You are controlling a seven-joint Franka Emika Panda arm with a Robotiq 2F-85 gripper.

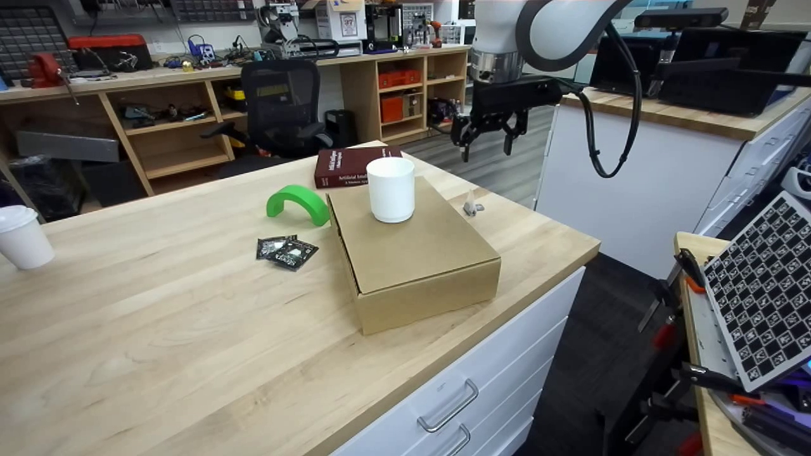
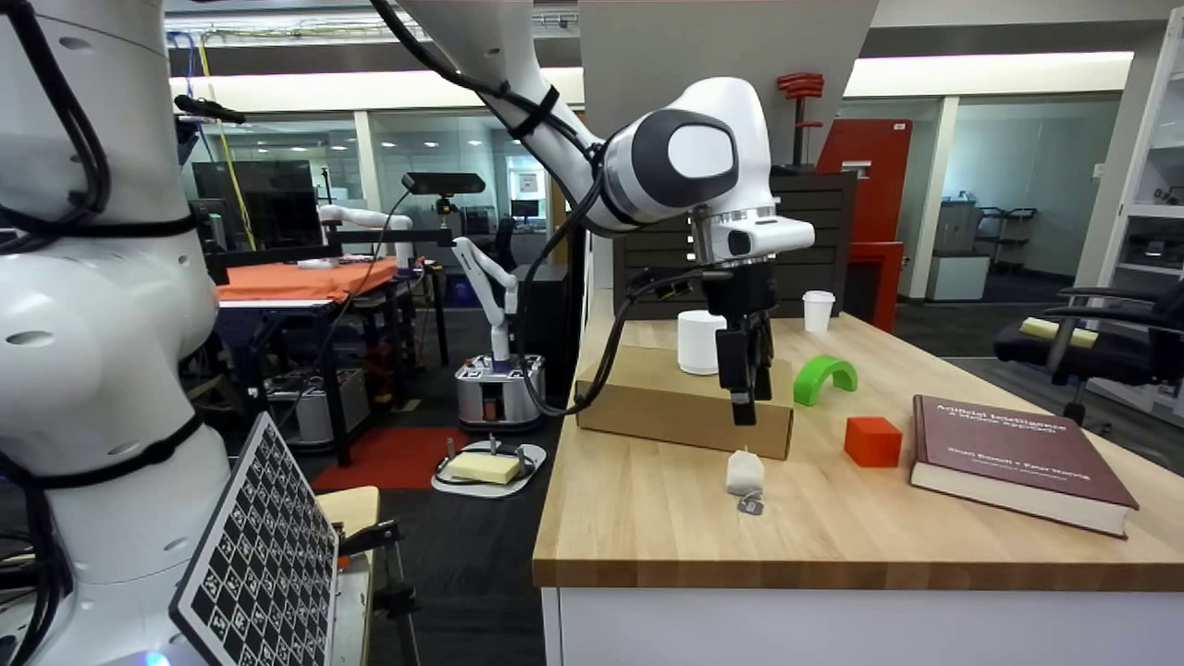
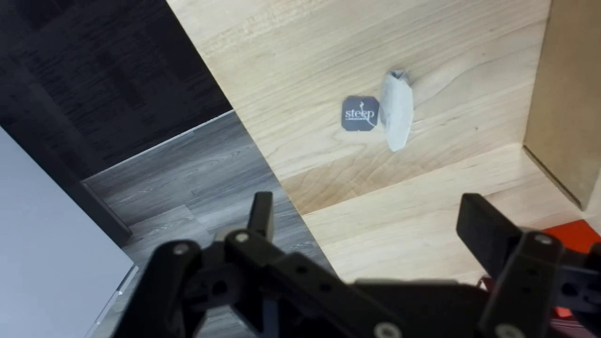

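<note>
My gripper is open and empty, hanging above the table by its edge. Ahead of its fingers in the wrist view, a white tea bag [image 3: 397, 111] lies on the bare wood, its dark square tag [image 3: 360, 113] close beside it. From the second exterior view, the tea bag [image 2: 745, 473] sits below the gripper [image 2: 745, 411], clear of it. A white cup [image 1: 391, 190] stands upright on top of a closed cardboard box [image 1: 426, 235].
Around the box are a green arch [image 1: 298, 204], dark packets [image 1: 293, 254] and a thick maroon book [image 2: 1016, 455]. An orange-red cube [image 2: 873, 442] sits between book and tea bag. A paper cup [image 2: 818, 312] stands farther off. Bare wood surrounds the tea bag.
</note>
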